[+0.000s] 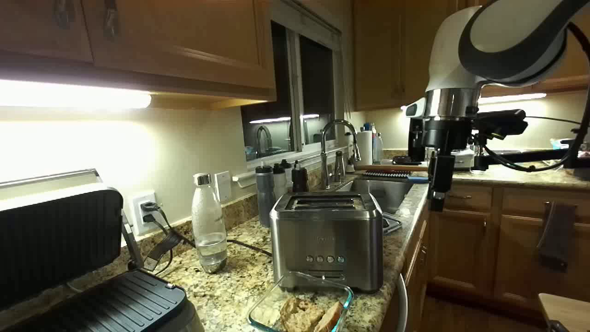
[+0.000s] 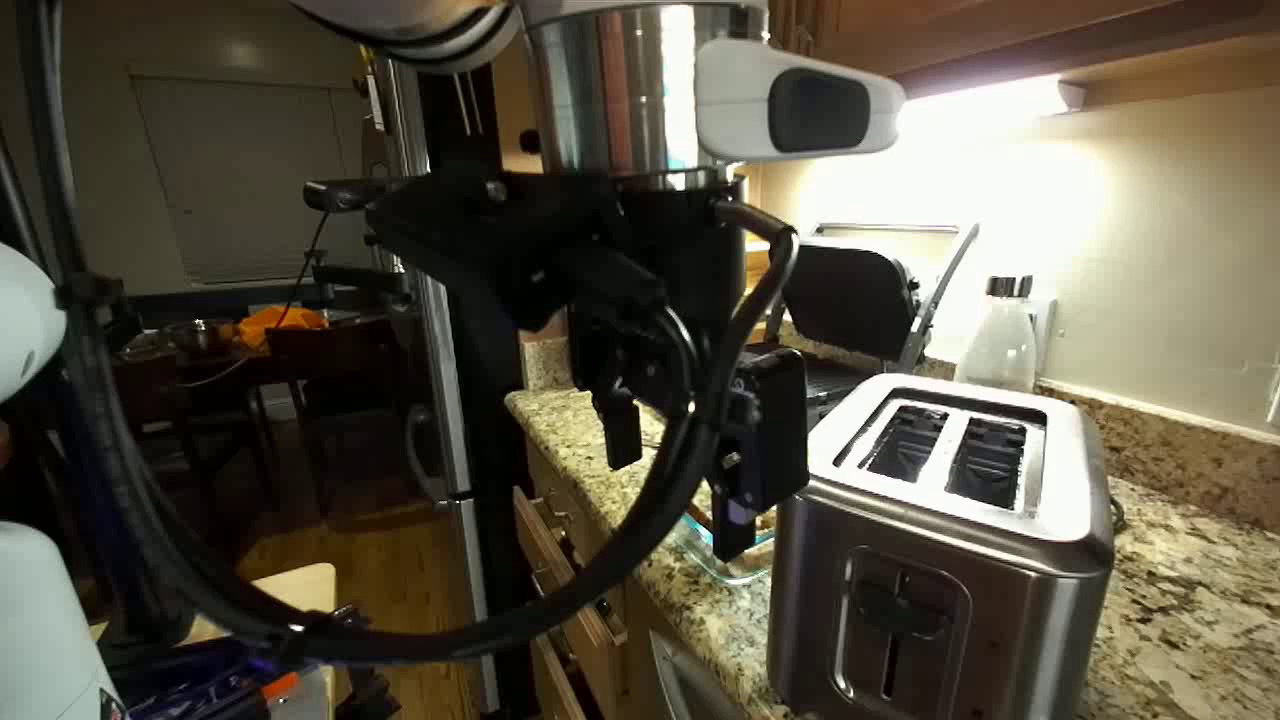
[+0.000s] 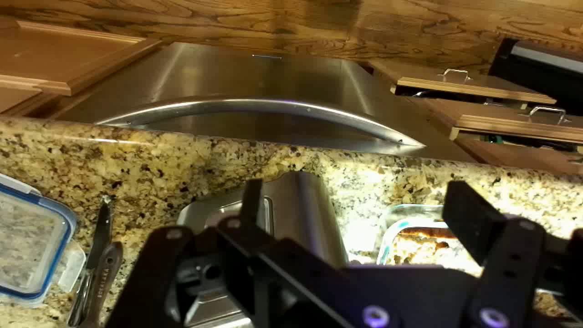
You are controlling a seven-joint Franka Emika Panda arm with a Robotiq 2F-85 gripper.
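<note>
My gripper is open, its two fingers wide apart and nothing held between them. In the second exterior view the gripper point(image 2: 678, 492) hangs in the air beside the toaster point(image 2: 948, 672), on the counter's front-edge side. The toaster point(image 1: 326, 238) is steel with empty-looking slots on top; in the wrist view the arm's dark parts hide much of it. Past its far end, as the second exterior view has it, sits a glass dish point(image 2: 732, 574). Pieces of bread point(image 1: 300, 316) lie in that dish, partly cut off in the first exterior view.
An open grill press point(image 1: 132, 299) and a water bottle point(image 1: 210, 232) stand along the wall side. The sink point(image 1: 387, 191) lies beyond the toaster. A blue-rimmed lid point(image 3: 33, 246) and a knife point(image 3: 101, 235) rest on the counter. Drawers point(image 3: 508, 128) stick out below.
</note>
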